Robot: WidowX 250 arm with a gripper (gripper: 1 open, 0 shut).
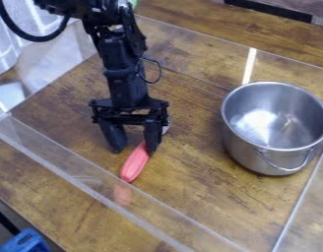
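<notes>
The black robot gripper (pixel 131 136) hangs low over the wooden table, just above a pink elongated object (pixel 135 164) lying diagonally toward the front. The upper end of the pink object is near the right finger; whether it touches is unclear. A small light piece shows behind that finger. Whether the gripper is open or shut is hard to make out in the dark shapes.
A large steel pot (pixel 274 131) stands on the right. A clear plastic barrier crosses the front left, with a blue item (pixel 27 241) beyond it in the lower corner. The table (pixel 191 69) is clear behind the pot.
</notes>
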